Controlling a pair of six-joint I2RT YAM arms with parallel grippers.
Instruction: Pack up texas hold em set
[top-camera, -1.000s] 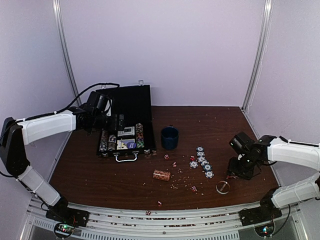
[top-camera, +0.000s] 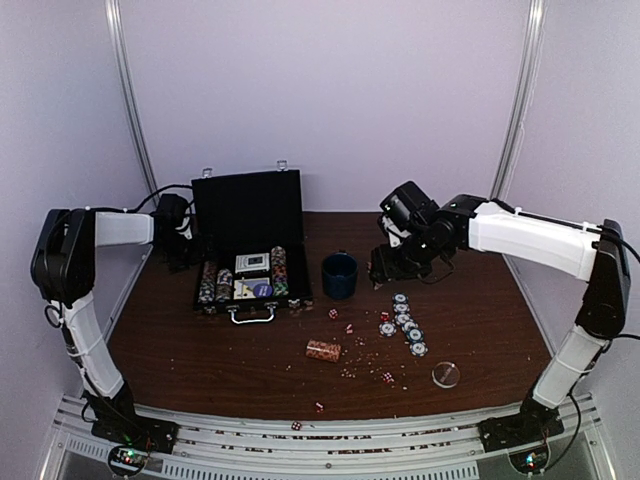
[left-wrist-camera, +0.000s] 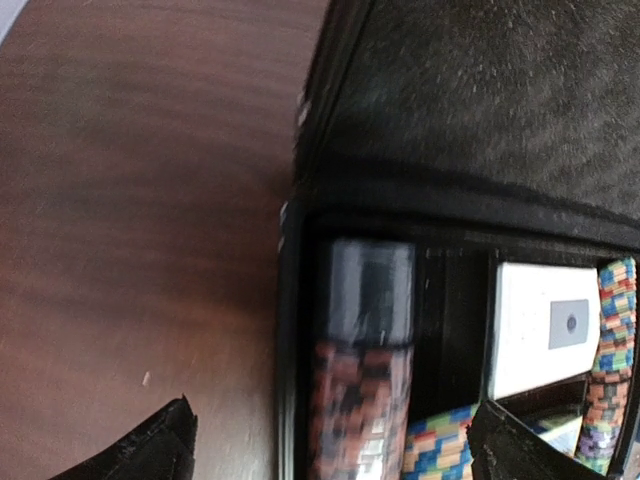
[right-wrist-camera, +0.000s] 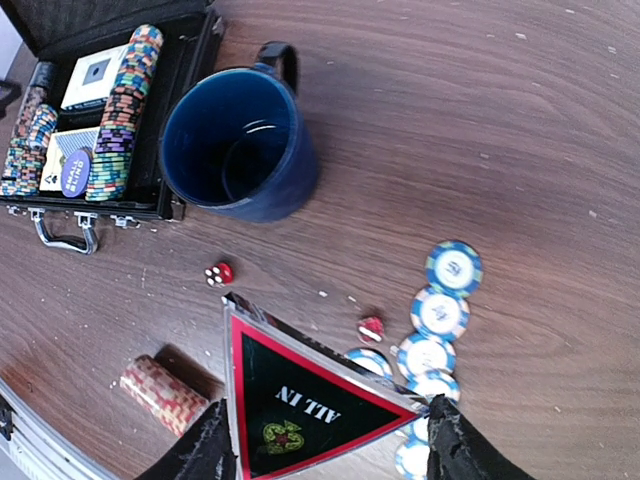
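The black case (top-camera: 247, 210) stands open at the left, holding chip stacks (right-wrist-camera: 120, 115), card decks (right-wrist-camera: 97, 80) and a purple "SMALL BLIND" button (right-wrist-camera: 76, 173). My left gripper is open over the case's left side, empty, above a row of dark and red chips (left-wrist-camera: 365, 370). In the right wrist view, my right gripper is shut on a triangular "ALL IN" marker (right-wrist-camera: 300, 400), held above the table to the right of the mug. Blue-and-white chips (top-camera: 403, 319), red dice (top-camera: 333, 313) and a wrapped roll of reddish chips (top-camera: 323, 350) lie loose on the table.
A blue mug (top-camera: 339, 275) stands just right of the case. A clear round disc (top-camera: 446, 374) lies near the right front. Small bits (top-camera: 348, 374) are scattered at the front middle. The far right of the table is clear.
My right arm has swung up and leftward from beside the clear disc towards the mug. The left arm went left.
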